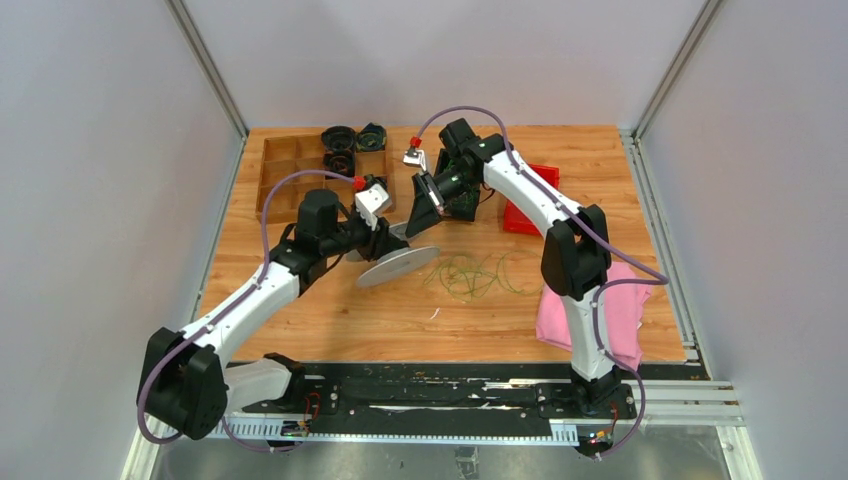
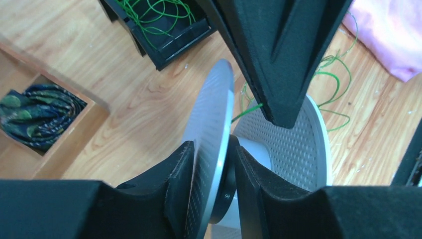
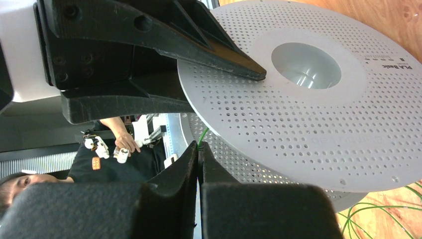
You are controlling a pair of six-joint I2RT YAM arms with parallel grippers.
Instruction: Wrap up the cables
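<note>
The grey spool (image 1: 398,267), two perforated discs on a hub, stands tilted near the middle of the table. My left gripper is part open and straddles one disc, a finger on each side, one of them between the two discs. Whether both fingers press on it cannot be made out. My right gripper is shut at the spool's edge. From its tip a thin green cable runs in between the discs; in the left wrist view that cable (image 2: 247,113) shows beside the fingertips.
Loose loops of green cable (image 1: 470,275) lie right of the spool. Behind are a wooden divided tray (image 1: 282,165) with dark bundles and a black box (image 1: 464,207) with more green cable. A red tray (image 1: 520,221) and pink cloth (image 1: 625,315) are at right. The front middle is mostly clear.
</note>
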